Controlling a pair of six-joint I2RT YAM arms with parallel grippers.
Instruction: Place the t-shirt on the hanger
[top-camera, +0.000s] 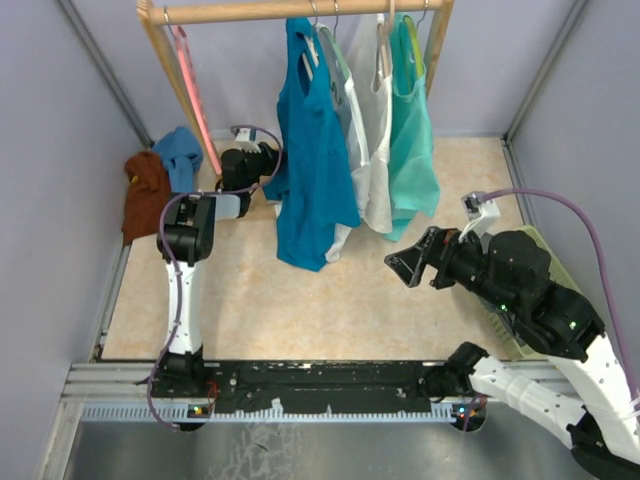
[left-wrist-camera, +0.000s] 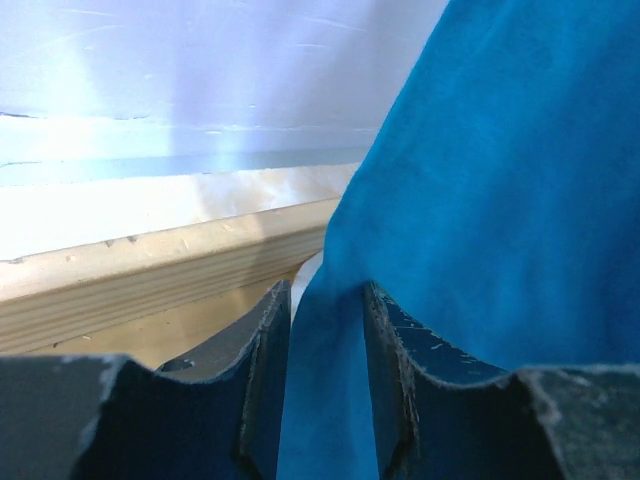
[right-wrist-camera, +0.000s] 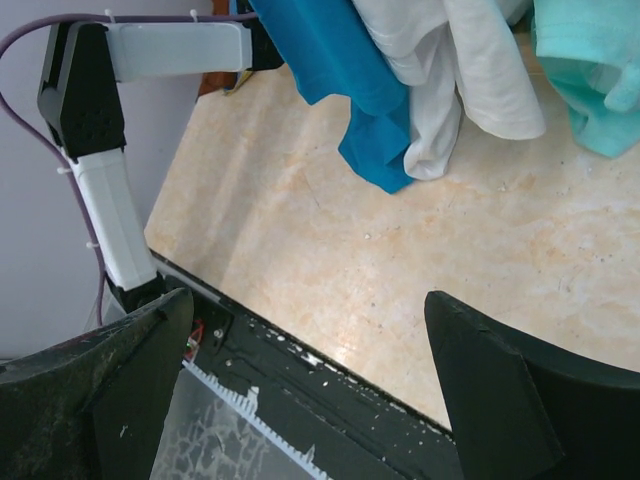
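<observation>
A blue shirt (top-camera: 315, 170) hangs on the rack, its lower part spreading toward the left arm. In the left wrist view its cloth (left-wrist-camera: 480, 200) fills the right side. My left gripper stands open at the cloth's left edge, fabric showing in the gap; whether it lies between or behind the fingers I cannot tell. From above, this gripper's tips are hidden by the shirt. A pink hanger (top-camera: 192, 95) hangs empty at the rack's left. My right gripper is open over bare floor, right of the garments, with nothing between its fingers.
White (top-camera: 374, 150) and mint garments (top-camera: 411, 150) hang right of the blue shirt from the wooden rail (top-camera: 240, 12). Brown (top-camera: 147, 195) and blue cloths (top-camera: 180, 158) lie at the left. A green basket (top-camera: 515, 335) is partly behind the right arm. The front-middle floor is clear.
</observation>
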